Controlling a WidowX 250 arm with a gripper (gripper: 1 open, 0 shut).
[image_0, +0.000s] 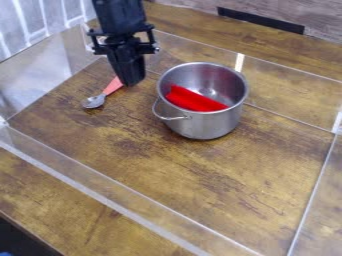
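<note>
The dark gripper (128, 70) hangs at the upper middle, left of the pot, above a utensil with a red handle (111, 87) and a metal head (94, 101) lying on the wooden table. The gripper hides part of the handle; whether its fingers are shut is hard to see. The steel pot (201, 120) holds a red object (194, 98) and has a wire handle at its lower left.
The wooden table (214, 190) is clear in front and to the right of the pot. A clear plastic sheet or panel edge runs along the left.
</note>
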